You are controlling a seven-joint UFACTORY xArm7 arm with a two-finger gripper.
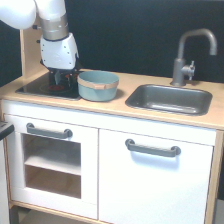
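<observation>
A teal pot (98,87) with a tan rim stands upright on the wooden counter, at the right edge of the black stovetop (40,88). My white arm reaches down from the upper left. Its dark gripper (66,80) hangs low over the stovetop, just left of the pot. The fingers are small and dark against a dark background, so their opening and any contact with the pot cannot be made out.
On the right, a metal sink (170,98) is set into the counter, with a grey faucet (183,62) behind it. Bare counter (130,85) lies between pot and sink. Below are an oven-like compartment (52,165) and a white cabinet door (150,182).
</observation>
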